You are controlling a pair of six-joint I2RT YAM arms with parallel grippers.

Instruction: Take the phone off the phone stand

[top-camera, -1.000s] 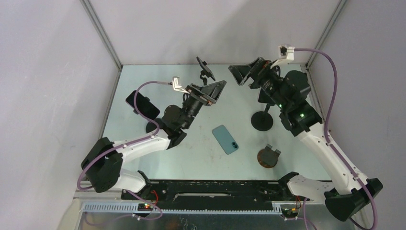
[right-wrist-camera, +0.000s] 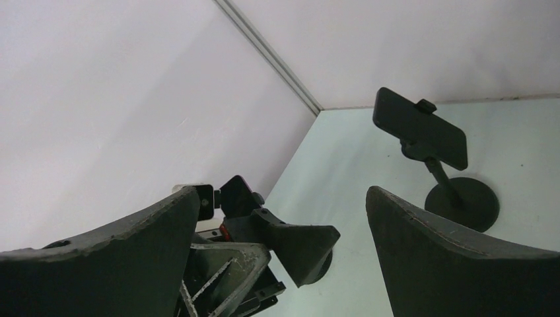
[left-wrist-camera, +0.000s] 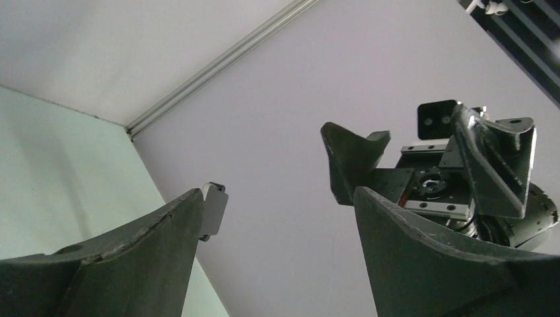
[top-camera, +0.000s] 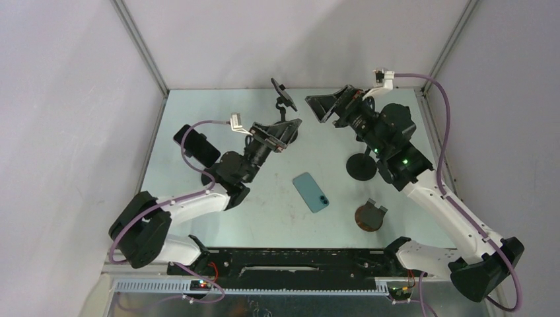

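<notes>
A teal phone [top-camera: 310, 192] lies flat on the table's middle, apart from every stand. At the left, a stand bears a dark slab [top-camera: 197, 146]; another dark slab [top-camera: 284, 94] sits tilted on the back stand, seen in the right wrist view as a black panel [right-wrist-camera: 420, 129]. Whether these slabs are phones or stand plates, I cannot tell. My left gripper [top-camera: 289, 135] hovers just in front of the back stand, open and empty. Further right, my right gripper [top-camera: 325, 105] is also open with nothing between its fingers. Its arm hides most of the right stand's upper part.
The right stand's round base [top-camera: 361, 167] is under the right arm. A short grey stand [top-camera: 371, 216] on a brown base is at front right. Walls close off the back and sides. Bare table surrounds the phone.
My right gripper has shifted left and slightly toward the front, covering more of the right stand. The left gripper has drawn back a little to the left. Phone and stands are unmoved.
</notes>
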